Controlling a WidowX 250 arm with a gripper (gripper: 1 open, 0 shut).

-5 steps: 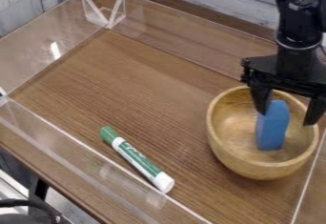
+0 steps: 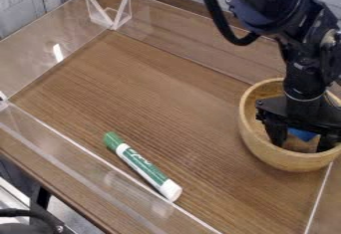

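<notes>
My black gripper reaches down from the top right into a tan bowl at the right edge of the camera view. Its fingers cover most of a blue object inside the bowl, and only patches of blue show. Whether the fingers are closed on it or apart around it is hidden.
A white and green cylindrical stick lies at the lower left on the wooden table. The left and middle of the table are clear except for the white and green stick and the plastic piece. A small clear plastic piece sits at the top left near the tray's edge.
My gripper has descended into the bowl, over the blue object, which was in plain view before and is now mostly hidden.
</notes>
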